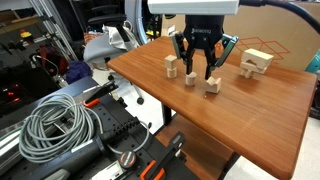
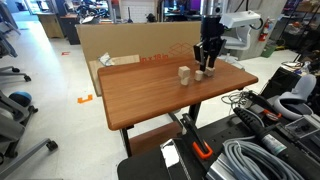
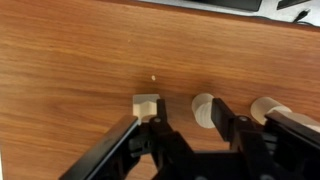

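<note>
A small pale cube [image 1: 212, 85] rests on the wooden table, to the right of a short pale cylinder [image 1: 190, 80] in exterior view 1. The wrist view shows the cube [image 3: 146, 107] on the left and the cylinder [image 3: 204, 110] to its right, apart from each other. My gripper [image 1: 199, 71] is just above these two pieces, partly open, its fingers closer together than at full width. I see nothing held between them. In exterior view 2 the gripper [image 2: 203, 61] hangs over the same two pieces.
A small stack of pale pieces [image 1: 171, 66] stands left of the cylinder. A larger wooden block [image 1: 257, 60] on a smaller piece sits at the back right. Bare table [image 1: 262, 112] lies to the right and front. Coiled cables [image 1: 48, 130] lie beside the table.
</note>
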